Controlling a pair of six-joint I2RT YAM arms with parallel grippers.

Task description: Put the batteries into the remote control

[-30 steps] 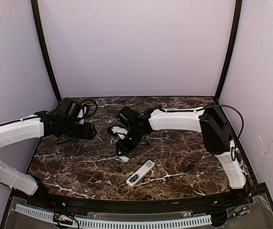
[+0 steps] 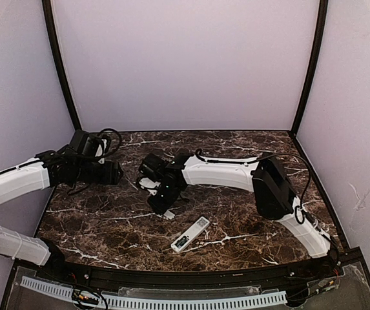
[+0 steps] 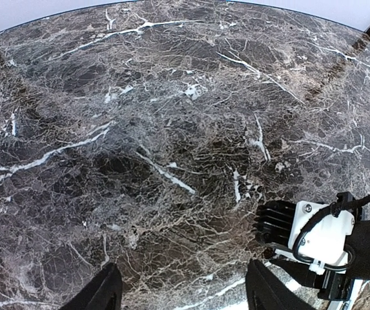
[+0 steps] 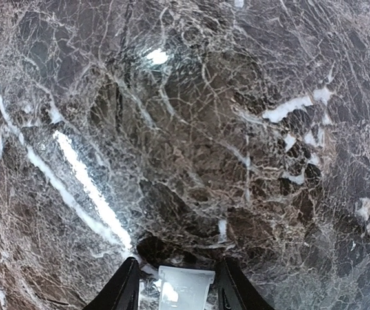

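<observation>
The white remote control [image 2: 190, 234] lies diagonally near the front middle, its battery compartment at the lower-left end. Just behind it, my right gripper [image 2: 157, 205] is low over the table beside a small pale piece [image 2: 169, 215]; in the right wrist view that pale, flat piece [image 4: 185, 290] sits between the part-open fingers [image 4: 128, 284], and whether they touch it is unclear. My left gripper [image 2: 112, 173] hangs open over the left of the table, nothing between its fingers; in the left wrist view the right gripper appears at lower right. No batteries can be made out clearly.
The dark marble table [image 2: 120, 239] is bounded by pale walls at back and sides. Its back and front-left areas are clear; the right arm spans the middle right.
My right arm has moved leftward and slightly toward the front, down to the pale piece. The left arm has shifted slightly left. The remote has stayed put.
</observation>
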